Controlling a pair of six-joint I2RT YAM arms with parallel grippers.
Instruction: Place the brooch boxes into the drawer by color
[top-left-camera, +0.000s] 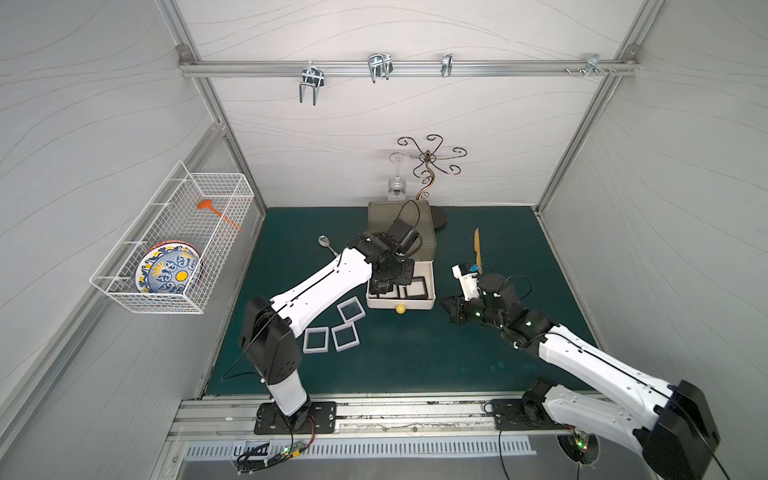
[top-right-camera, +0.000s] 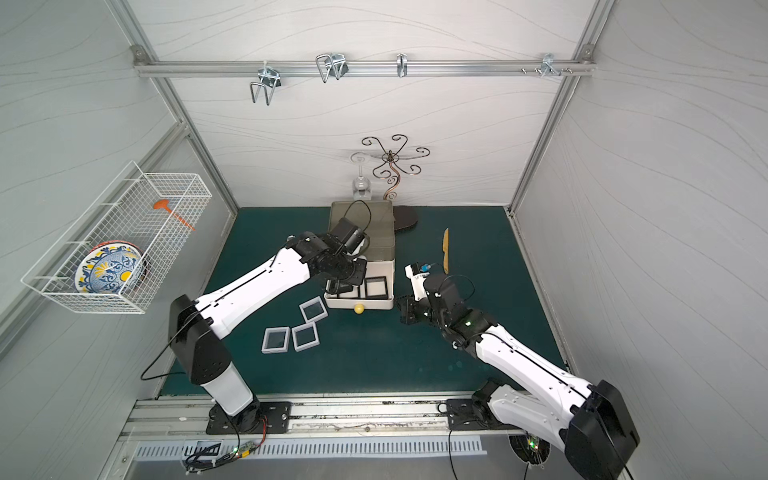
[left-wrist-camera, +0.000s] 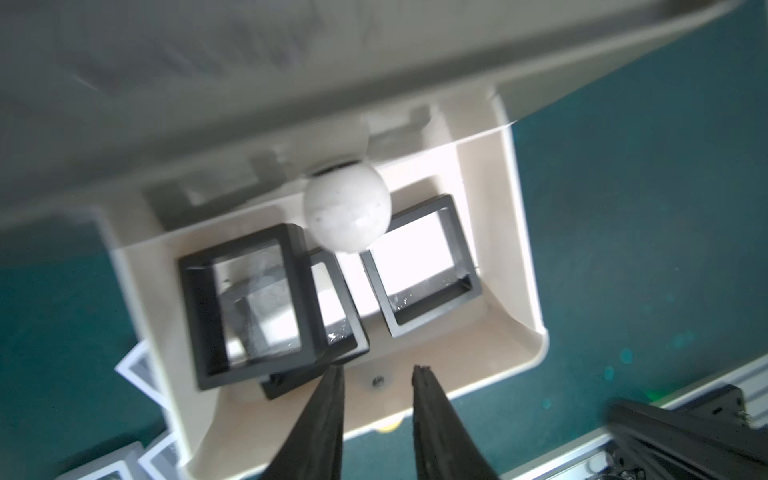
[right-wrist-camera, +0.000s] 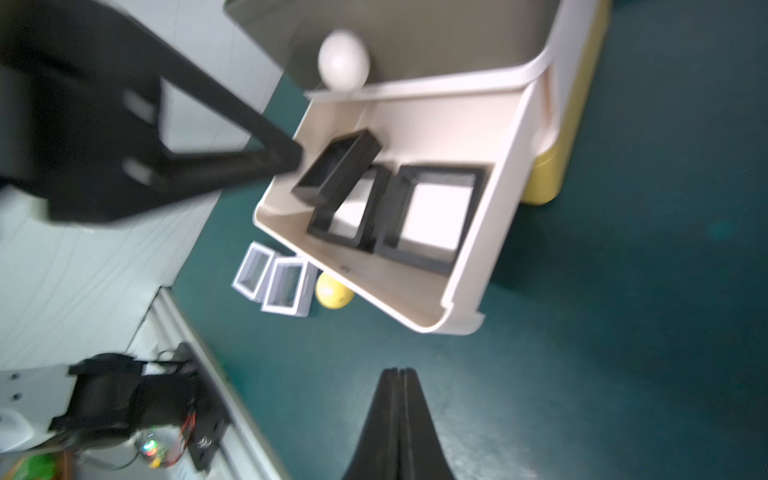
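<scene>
The open white drawer (right-wrist-camera: 500, 184) contains three black brooch boxes. One black box (right-wrist-camera: 440, 209) lies flat at the right, while another (right-wrist-camera: 350, 209) sits in the middle. At the left, a third black box (left-wrist-camera: 248, 312) is tilted and overlaps the middle one. Above the drawer, my left gripper is partly open, with nothing between its fingers. White boxes lie on the green table left of the drawer: one nearest it (top-left-camera: 350, 309), one below (top-left-camera: 345, 337), one farther left (top-left-camera: 316, 340). To the drawer's right, my right gripper is shut and empty.
A white round knob (left-wrist-camera: 348, 206) juts out above the drawer, and a yellow knob (top-left-camera: 401, 309) shows below its front. A knife (top-left-camera: 477, 246) lies at the right rear, a spoon (top-left-camera: 325, 242) at the left rear. The table's front right is clear.
</scene>
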